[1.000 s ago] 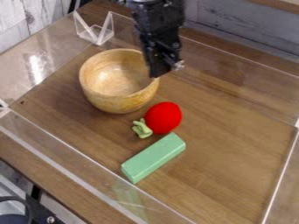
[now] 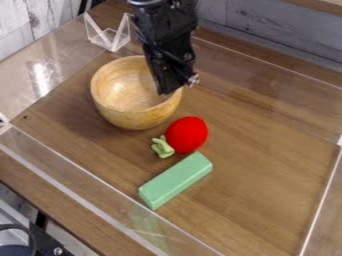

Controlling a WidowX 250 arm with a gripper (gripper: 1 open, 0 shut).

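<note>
The black gripper (image 2: 174,75) hangs at the upper right rim of a pale wooden bowl (image 2: 123,105), shut, with nothing visible between its fingers; its tips partly overlap the bowl in this view. Just right of and below the bowl lie a red tomato-like object (image 2: 187,135) and a small light-green piece (image 2: 162,147) at its lower left. A mint-green block (image 2: 175,181) lies nearer the front, tilted diagonally.
A clear wire-like holder (image 2: 110,32) stands at the back left. The right half of the wooden table (image 2: 274,160) is clear. Walls border the back, and clear edging runs along the front left.
Over the last second the gripper has moved a little left, toward the bowl. The bowl and the other objects have not visibly moved.
</note>
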